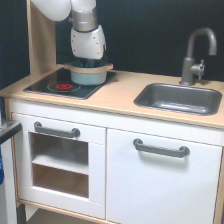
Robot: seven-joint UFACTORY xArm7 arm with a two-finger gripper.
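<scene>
A blue-grey pot (89, 77) with light wooden handles stands at the back of the black stovetop (45, 82), on its right side. Right above the pot is the white hand of my arm, pointing down. My gripper (89, 63) reaches down to the pot's top. The fingers are too small and unclear to show whether they grip the pot or anything in it.
To the right of the stovetop lies bare wooden counter (122, 92), then a grey sink (180, 98) with a tall faucet (195, 60). Below are an oven door (83, 133) and a white cabinet door (160, 180), both with grey handles. A wooden upright (41, 45) rises at the left.
</scene>
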